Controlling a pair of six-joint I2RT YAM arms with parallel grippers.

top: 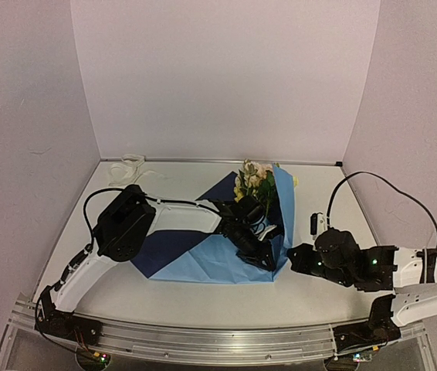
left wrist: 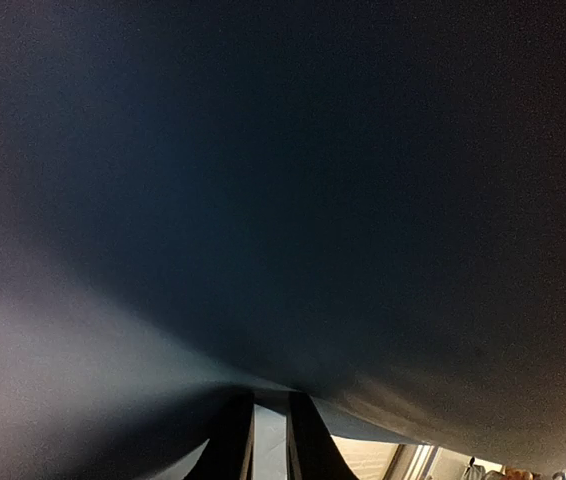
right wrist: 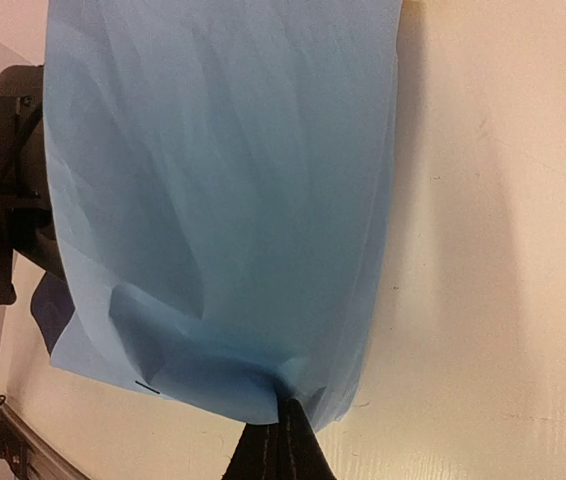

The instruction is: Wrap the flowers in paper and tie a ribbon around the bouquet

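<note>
The bouquet of fake flowers point(top: 254, 176), pale pink and yellow, lies at the back of the wrapping paper point(top: 191, 261). This sheet is navy on one face and light blue on the other. Its right side stands folded up, partly covering the blooms. In the right wrist view, my right gripper is shut on the lower edge of the light blue fold point(right wrist: 253, 230). My left gripper point(top: 266, 263) sits low over the sheet below the flowers, the stems hidden under it. Dark paper fills its wrist view; its fingers point(left wrist: 311, 440) stand slightly apart, and what lies between them is unclear.
A white ribbon-like coil point(top: 126, 166) lies at the back left of the table. Bare table point(top: 311, 297) shows in front and to the right of the paper. The left arm crosses over the sheet.
</note>
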